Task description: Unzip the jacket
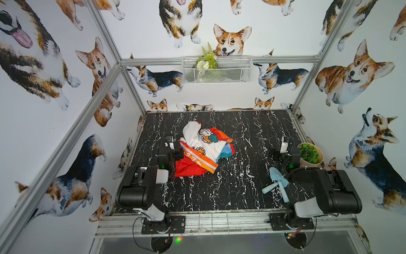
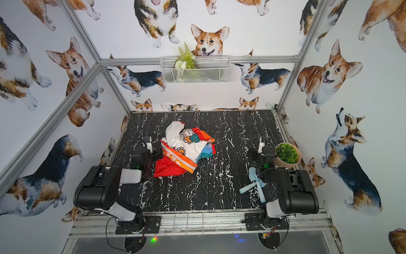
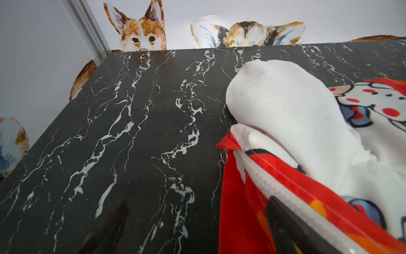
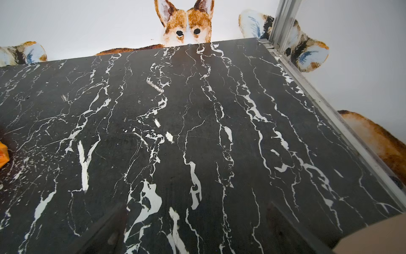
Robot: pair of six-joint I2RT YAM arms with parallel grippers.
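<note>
The jacket lies crumpled left of the table's middle, white with cartoon prints and red, orange and blue parts. In the left wrist view, a pale zipper strip runs diagonally along a red edge, and a small metal ring shows near its upper end. My left gripper is open at the jacket's left side; its right finger overlaps the red fabric in view, the other is over bare table. Whether that finger touches cloth, I cannot tell. Well right of the jacket, my right gripper stands open above bare table.
Light-blue toy tools lie beside the right arm. A potted green plant stands at the table's right edge. A white wire basket hangs on the back wall. Between jacket and right gripper the black marbled table is clear.
</note>
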